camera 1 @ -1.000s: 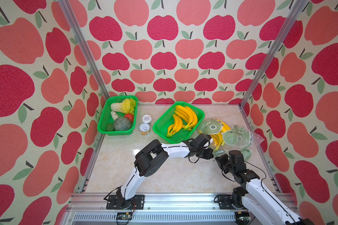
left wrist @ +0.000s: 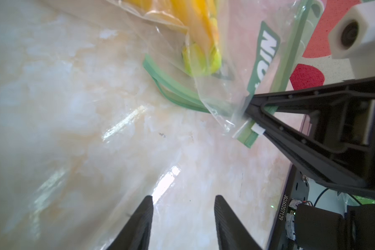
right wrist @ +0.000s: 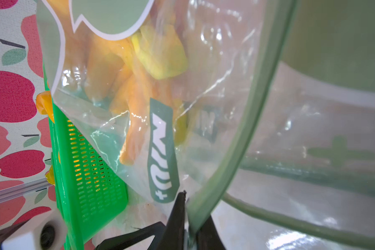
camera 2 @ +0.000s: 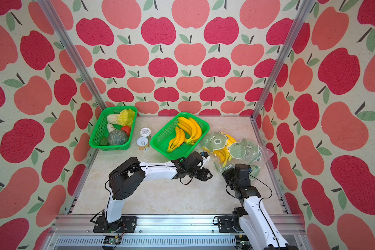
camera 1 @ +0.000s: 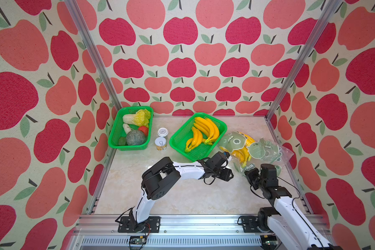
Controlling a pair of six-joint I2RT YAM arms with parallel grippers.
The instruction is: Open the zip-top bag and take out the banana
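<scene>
The clear zip top bag [camera 1: 264, 152] with green print lies at the table's right, bananas [camera 1: 241, 155] showing through it. My right gripper [camera 1: 250, 175] is shut on the bag's top edge near the green zip; in the right wrist view the zip strip [right wrist: 258, 104] runs up from its fingers, with a second strip apart from it. My left gripper stands open just left of the bag, over bare table, nothing between its fingers. In the left wrist view banana ends [left wrist: 200, 58] show behind the plastic.
A green basket of bananas [camera 1: 179, 143] stands left of the bag, behind my left arm. A green basket of vegetables [camera 1: 112, 139] is at the far left, two small containers [camera 1: 160, 144] between them. The front of the table is mostly clear.
My left gripper has drawn back left and toward the front, away from the bag. My right gripper has shifted slightly back and right with the bag edge.
</scene>
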